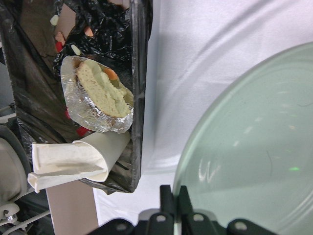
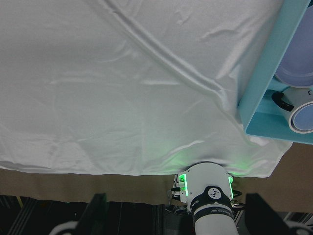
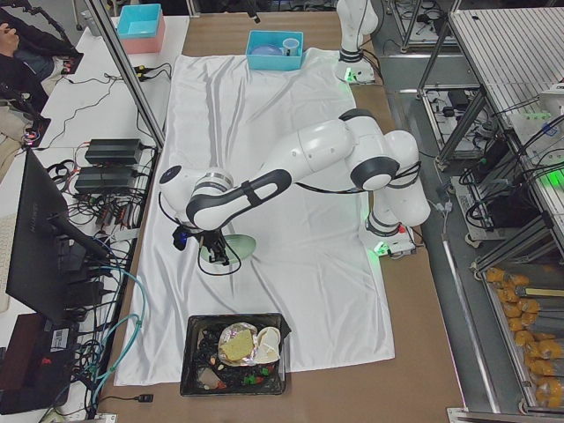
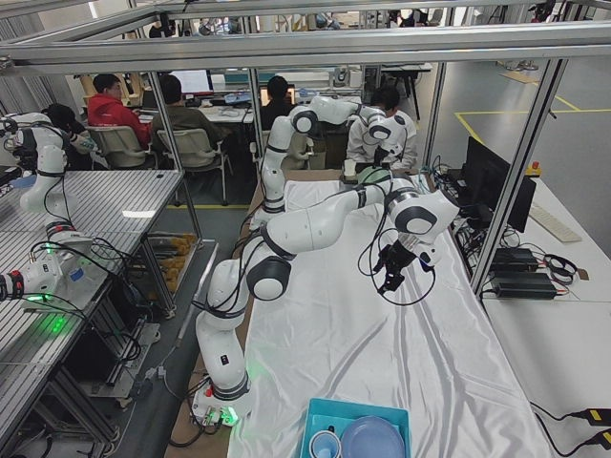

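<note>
A pale green plate [image 1: 254, 137] fills the right of the left wrist view, its rim between the fingertips of my left gripper, which is shut on it; in the camera left view it hangs under that gripper above the cloth. A black-lined bin [image 3: 189, 352] holds bread [image 1: 100, 93] on foil, white cups [image 1: 107, 152] and scraps. My right gripper, with fingers wide apart and empty, is over the cloth near a blue bin [image 2: 259, 122], which holds a lilac plate [image 2: 298, 54] and a mug [image 2: 288, 105].
The white cloth [image 3: 308, 264] is largely clear between the two bins. A monitor [image 3: 35, 247], cables and metal frame posts line the left side in the camera left view; a metal table [image 3: 502, 62] stands to the right.
</note>
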